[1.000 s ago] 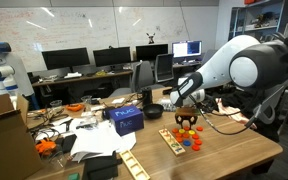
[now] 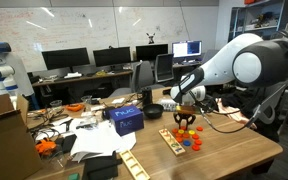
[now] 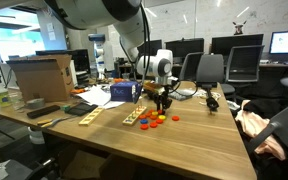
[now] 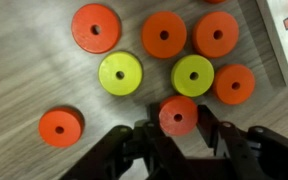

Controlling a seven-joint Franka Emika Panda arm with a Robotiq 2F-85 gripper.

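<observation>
In the wrist view a red disc with a centre hole sits between the fingertips of my gripper, which is shut on it. Just ahead of it lies a yellow disc, with an orange-red disc to its right. A second yellow disc and a loose red disc lie to the left. Several more orange and red discs, among them one orange disc, are spread farther up. Exterior view 1 has the gripper low over the disc group; contact with the table cannot be made out.
Beside the discs lies a light wooden tray with pieces in it; a second tray lies farther left. A blue box and white papers stand beyond. Bare table stretches across the near right side.
</observation>
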